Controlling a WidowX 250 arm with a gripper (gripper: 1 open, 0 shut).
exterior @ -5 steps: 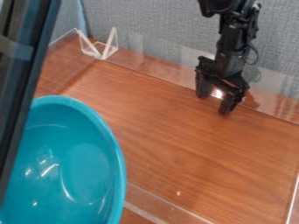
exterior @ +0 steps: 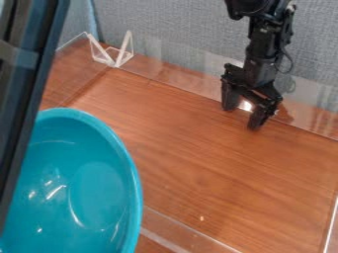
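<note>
The black robot gripper [exterior: 243, 108] hangs at the back right over the wooden surface [exterior: 199, 178], just in front of the grey padded wall. Its fingers stand apart and point down, with a bright spot showing between them and no object visible there. A teal plastic bowl [exterior: 79, 188] fills the lower left of the view, well apart from the gripper, and shows no contents.
A clear low wall [exterior: 172, 73] runs along the back edge, with a clear plastic corner bracket [exterior: 115, 56] at the back left. A dark part of the robot's own arm slants across the far left, close to the camera. The middle of the wooden surface is clear.
</note>
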